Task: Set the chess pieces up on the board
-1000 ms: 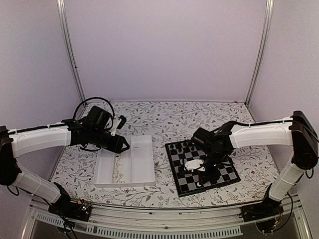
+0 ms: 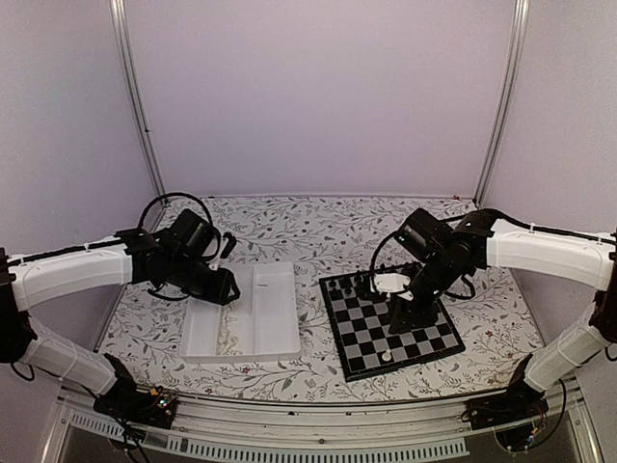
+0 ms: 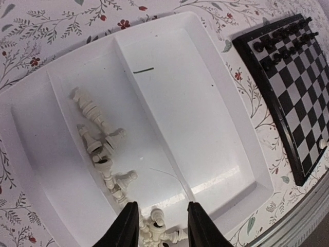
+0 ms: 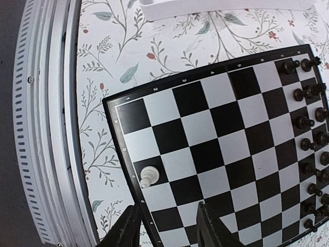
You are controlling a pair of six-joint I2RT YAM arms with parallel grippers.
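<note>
The chessboard [image 4: 221, 154] holds black pieces [image 4: 303, 122] in rows along one side and a single white piece [image 4: 149, 175] standing near the opposite edge. In the left wrist view, white pieces [image 3: 103, 134] lie heaped in the middle compartment of a white tray [image 3: 236, 144]. My left gripper is open above the tray, nothing between its fingers. My right gripper is raised above the board near the white piece, its fingers apart with nothing between them.
The tray sits left of the board, with a narrow strip of patterned table [image 2: 310, 318] between. The tray's right compartment is almost empty. The back of the table [image 2: 289, 227] is clear.
My right arm has risen from low over the board, uncovering the white piece in the top view. My left gripper has shifted slightly left.
</note>
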